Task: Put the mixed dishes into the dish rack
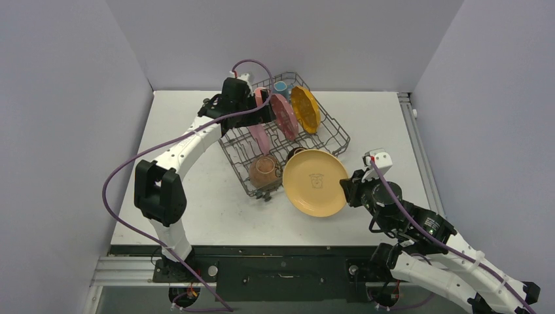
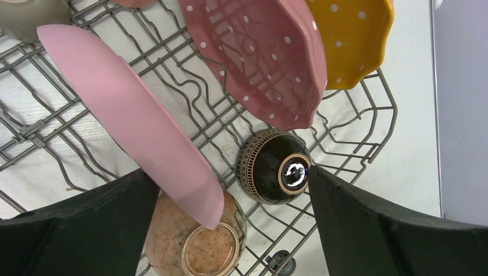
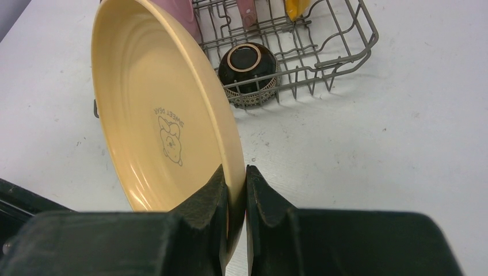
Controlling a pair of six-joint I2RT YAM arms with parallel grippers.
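A cream plate (image 1: 316, 183) with a small printed figure is pinched at its edge by my right gripper (image 1: 347, 191), tilted above the front corner of the wire dish rack (image 1: 339, 152). In the right wrist view the plate's rim (image 3: 218, 115) sits between the fingers. My left gripper is open over the rack, its fingers wide apart. A pink plate (image 2: 144, 123) stands slanted in the rack, close by the left finger (image 2: 109, 215); I cannot tell whether they touch. The rack also holds a dotted pink plate (image 1: 284, 118) and a yellow plate (image 1: 305, 110).
A brown bowl (image 1: 265, 171) and a black bowl (image 2: 276, 167) lie upside down at the rack's front. A blue cup (image 1: 281, 89) is at its back; the left arm covers most of a pink cup. Table space is bare to the right.
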